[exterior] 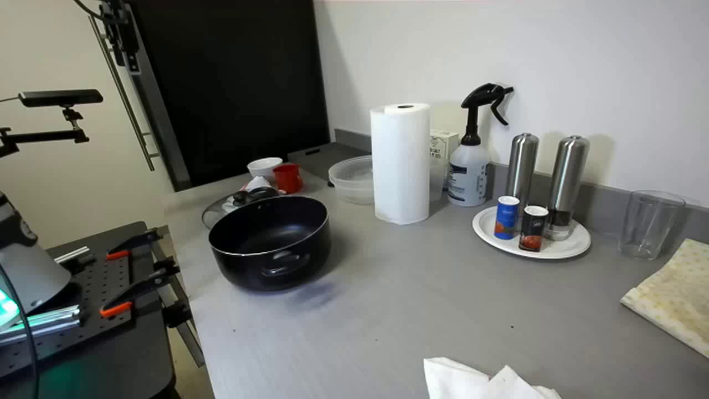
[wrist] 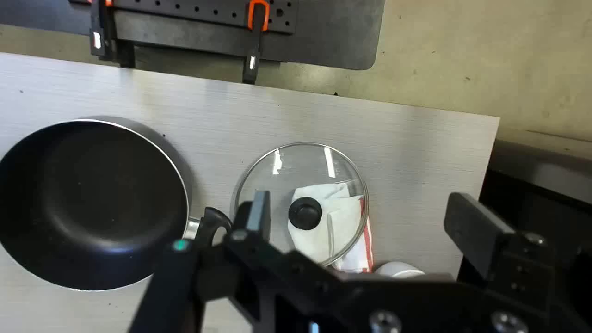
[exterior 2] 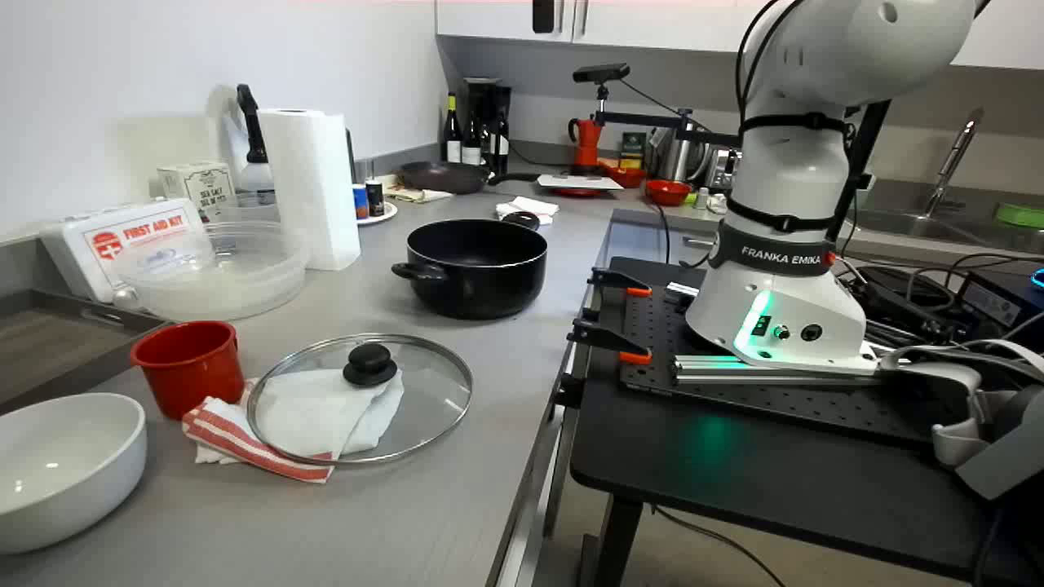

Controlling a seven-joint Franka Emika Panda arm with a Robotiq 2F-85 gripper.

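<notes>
A black pot point(exterior: 269, 276) stands uncovered on the counter; its inside looks empty in the wrist view. Beside it, a clear glass lid point(exterior 2: 431, 391) with a black knob point(wrist: 305, 213) rests knob up, partly over a folded white cloth point(wrist: 316, 244) with red stripes. My gripper is open high above the counter, its fingers wide apart and nothing between them. From the wrist view, the lid lies below, with its knob nearer the left finger point(wrist: 259, 213) than the right. No gripper shows in exterior view 2.
Near the lid are a red cup point(exterior 2: 191, 367), a white bowl point(exterior 2: 73, 470) and a clear plastic tub point(exterior 2: 220, 279). A paper towel roll point(exterior: 400, 166), spray bottle point(exterior: 468, 173) and plate of shakers point(exterior: 488, 233) stand along the wall. Counter right of the pot is free in exterior view 1.
</notes>
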